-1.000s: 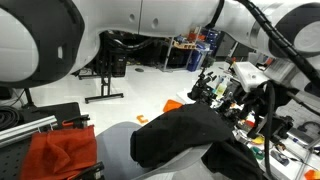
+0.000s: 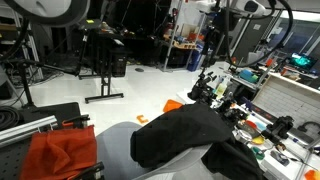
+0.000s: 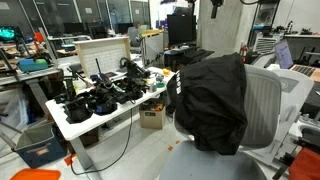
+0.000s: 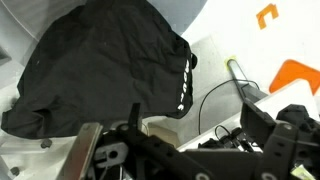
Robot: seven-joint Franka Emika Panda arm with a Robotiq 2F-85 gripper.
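A black cloth hangs over the backrest of a grey office chair, with part of it falling toward the seat. In exterior view 1 the same cloth lies rumpled over the chair back, with more dark fabric lower on the right. The wrist view looks down on the cloth, and a row of white marks runs along its right edge. My gripper is open above it, its fingers wide apart and holding nothing. In exterior view 1 most of the arm is out of frame at the top.
A red cloth lies at the lower left. Behind the chair stands a white table crowded with black devices. A cardboard box and a blue bin are on the floor. Open floor lies left of the chair.
The arm has risen from above the chair, mostly out of the top of exterior view 1. The black cloth on the chair looks unmoved.
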